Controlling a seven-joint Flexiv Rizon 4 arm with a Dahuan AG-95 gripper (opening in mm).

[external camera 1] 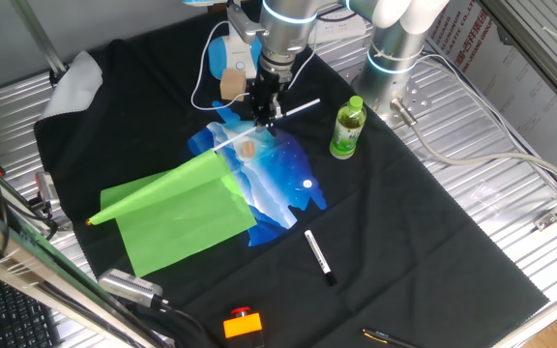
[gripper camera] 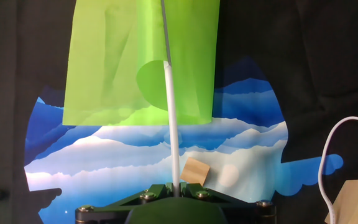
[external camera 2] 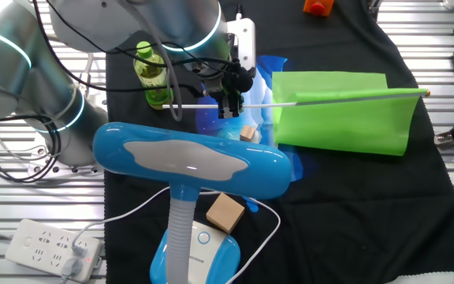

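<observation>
A green flag (external camera 1: 177, 217) on a thin white pole (gripper camera: 172, 137) lies over a blue cloud-patterned sheet (external camera 1: 283, 169). Near the pole's bare end, my gripper is shut on the pole, which runs out from between its fingers toward the cloth in the wrist view. In exterior view 1 the gripper (external camera 1: 266, 118) points down, and the pole's end sticks out past it toward the bottle. The flag's cloth is spread flat on one side and curls round the pole. A small wooden block (gripper camera: 195, 171) sits on the blue sheet, just right of the pole in the wrist view.
A green-capped bottle (external camera 1: 347, 129) stands close to the pole's end. A blue-and-white lamp (external camera 2: 191, 162) with a white cord and a larger wooden block (external camera 2: 225, 213) are beside the sheet. A marker (external camera 1: 320, 258) lies on the black cloth, whose front right part is clear.
</observation>
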